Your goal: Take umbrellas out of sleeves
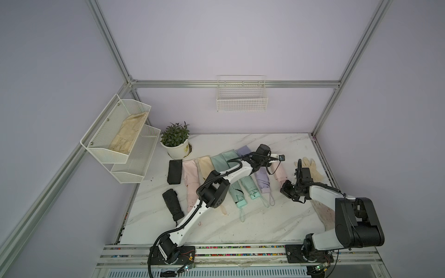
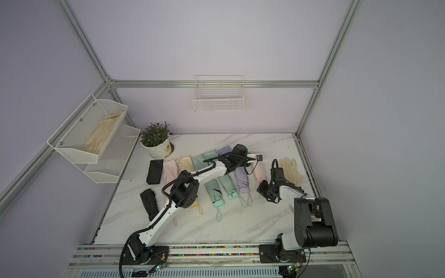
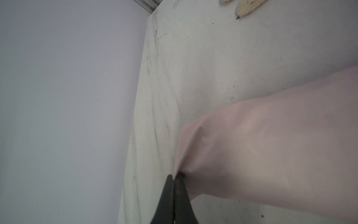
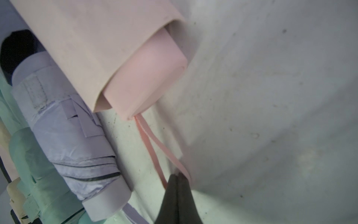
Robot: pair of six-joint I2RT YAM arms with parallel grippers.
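A pink umbrella (image 4: 149,74) pokes its handle end out of a paler pink sleeve (image 4: 100,41); the rest of it is covered. At the far end of that sleeve, my left gripper is shut with a gathered corner of the fabric between its fingertips. My right gripper is shut on the pink wrist strap (image 4: 151,156) that trails from the handle. To the left lies a lilac umbrella (image 4: 74,123), mostly out of its sleeve. Two green umbrellas (image 1: 235,191) rest farther left, their handles and straps showing.
Beige gloves (image 2: 291,170) lie to the right. A pink umbrella (image 1: 191,178), a black umbrella (image 1: 173,204) and a black sleeve (image 1: 174,172) are on the left, near a potted plant (image 1: 175,139). The table's front middle (image 1: 259,227) is clear.
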